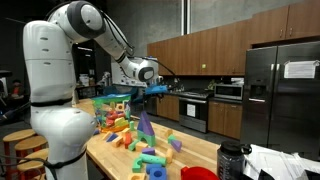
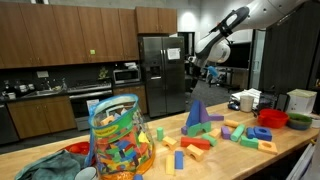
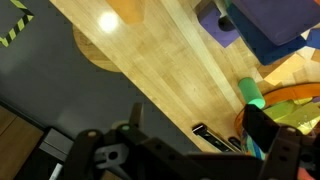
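Note:
My gripper (image 1: 156, 90) hangs high over the wooden table, well above the toys. Its dark fingers (image 3: 118, 146) stand apart in the wrist view, open with nothing between them. Below it in that view, a purple block (image 3: 217, 23) and a green block (image 3: 251, 92) lie on the tabletop. A clear tub of coloured blocks (image 2: 122, 140) stands on the table in the second exterior view. Tall purple pieces (image 2: 197, 115) rise among several loose blocks, with a green block (image 2: 234, 132) lying nearby.
A red bowl (image 1: 198, 173) and a black canister (image 1: 231, 160) stand near the table's front. Also on the table are an orange bowl (image 2: 271, 118) and a green bowl (image 2: 299, 122). Wooden stools (image 1: 28, 147) stand beside the table. Air around my gripper is clear.

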